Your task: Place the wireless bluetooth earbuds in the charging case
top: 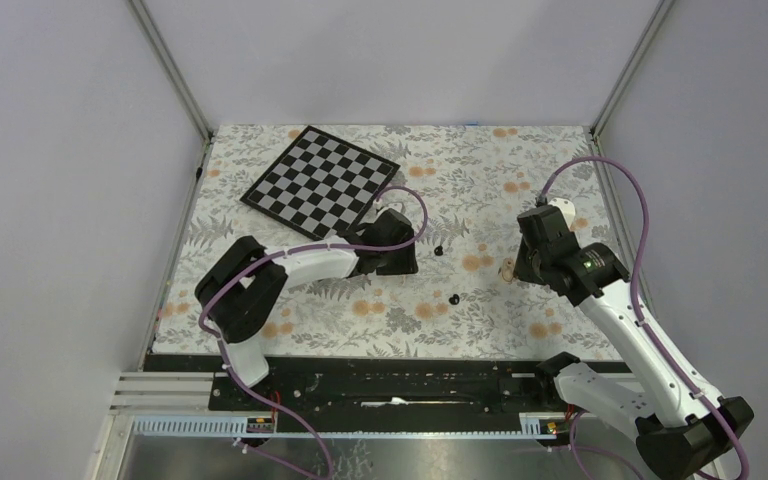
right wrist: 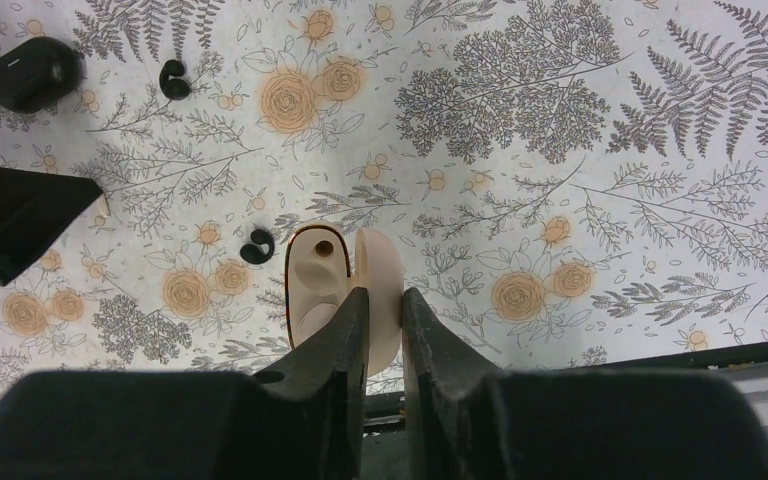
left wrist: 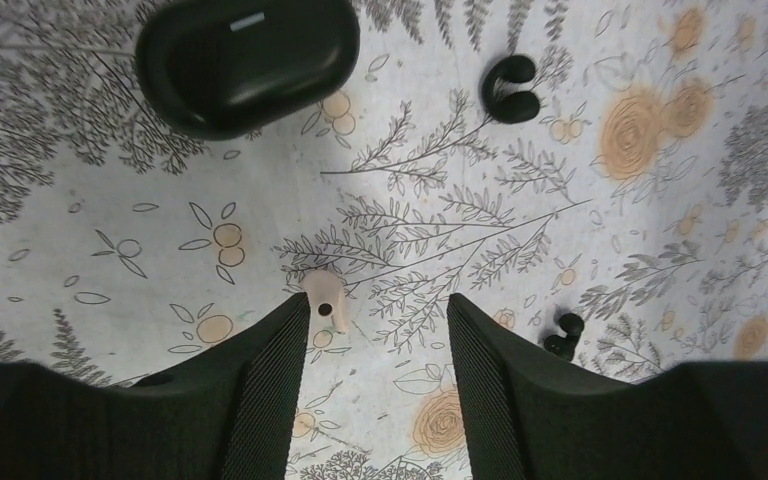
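Note:
A cream charging case [right wrist: 305, 285] stands with its lid [right wrist: 385, 260] swung open. My right gripper is shut on the lid. One round recess shows in the case's upper half; whether the paler lower one is filled I cannot tell. A cream earbud [left wrist: 325, 298] with a dark spot lies on the patterned table. Over it hangs my left gripper, its fingers part open with nothing held. The earbud sits closer to the left finger [left wrist: 275, 375]. In the top view, the left arm hides that earbud.
A black oblong case [left wrist: 250, 65] lies near the left gripper. Two small black C-shaped pieces, one upper [right wrist: 174, 80] and one lower [right wrist: 257, 246], rest between the arms. A checkered board [top: 322, 182] occupies the back left. Bare table stretches behind the right arm.

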